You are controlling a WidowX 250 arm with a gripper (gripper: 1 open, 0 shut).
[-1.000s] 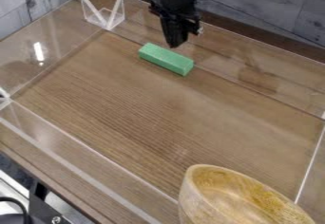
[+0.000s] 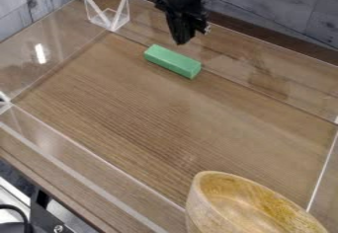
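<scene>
My dark gripper (image 2: 183, 20) hangs at the top middle of the camera view, above and behind a green rectangular block (image 2: 172, 61) that lies on the wooden table (image 2: 158, 138). Whether the gripper is open or shut is too small and dark to tell.
A clear, V-shaped plastic piece (image 2: 109, 12) stands at the upper left. A large yellow bowl (image 2: 251, 202) sits at the bottom right. The middle of the table is clear. Dark cables lie off the table's lower left.
The gripper has moved slightly back from the block since about a second ago. The block looks unmoved.
</scene>
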